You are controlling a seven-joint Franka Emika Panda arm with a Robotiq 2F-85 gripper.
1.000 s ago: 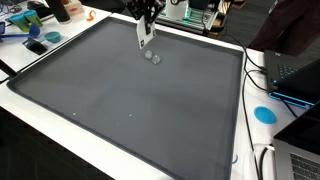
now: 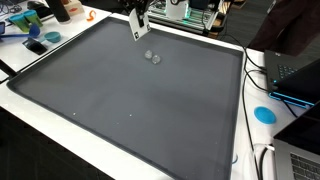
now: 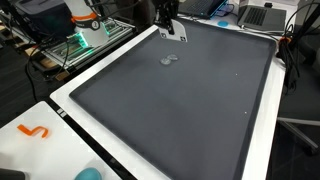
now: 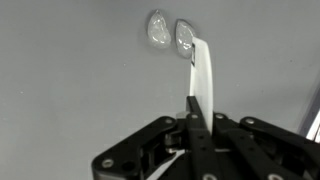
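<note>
A thin white card-like piece [image 4: 203, 75] stands up from between the fingertips of my gripper, which is shut on it. In the wrist view the piece appears almost edge-on, with a small dark mark near its far end. Close to that end lie two clear, shiny blobs, both on the left [image 4: 158, 29]. The first exterior view has the white piece [image 2: 138, 26] over the back of the grey board, just behind the blobs. Most of the gripper is cut off or dark in the exterior views.
The grey board [image 2: 125, 100] is otherwise bare, on a white table [image 3: 258, 150]. Small blue and teal items [image 2: 35, 46] crowd one far corner. A blue disc [image 2: 265, 115] and laptops [image 2: 300, 80] flank the right. An orange piece [image 3: 34, 132] lies aside.
In the first exterior view, the white piece has drifted left and slightly up the frame with my gripper. The two blobs stay close to the same place on the board.
</note>
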